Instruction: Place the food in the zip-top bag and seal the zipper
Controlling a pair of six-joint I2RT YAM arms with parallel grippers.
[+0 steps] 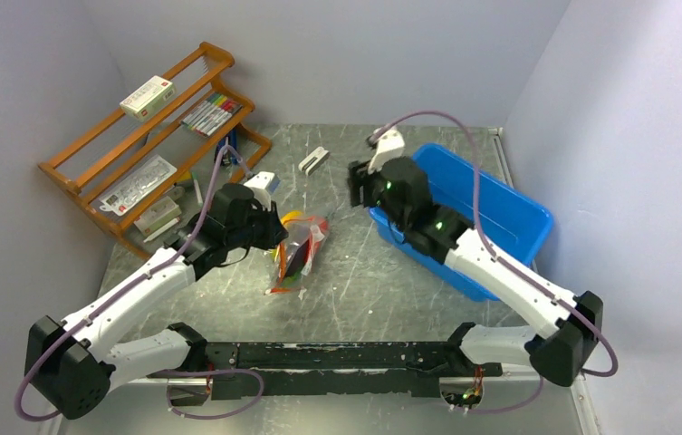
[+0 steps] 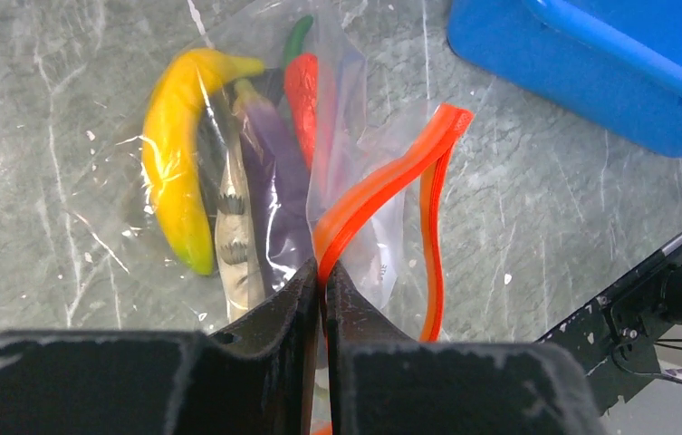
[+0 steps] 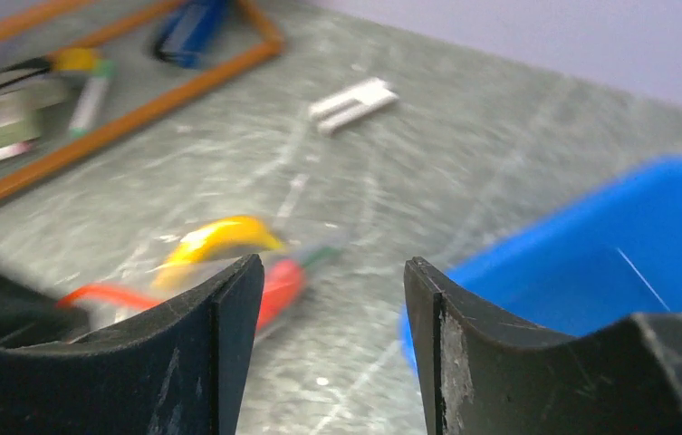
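Observation:
A clear bag with orange zipper stands on the table below my left gripper, which is shut on the zipper edge. Inside lie a banana, a purple eggplant, a red pepper and a pale striped item. My right gripper is raised to the bag's upper right; in the right wrist view its fingertips stand apart with nothing held.
The blue bin fills the right side. A wooden rack with boxes and markers stands back left, and a small white item lies at the back. The table's front middle is clear.

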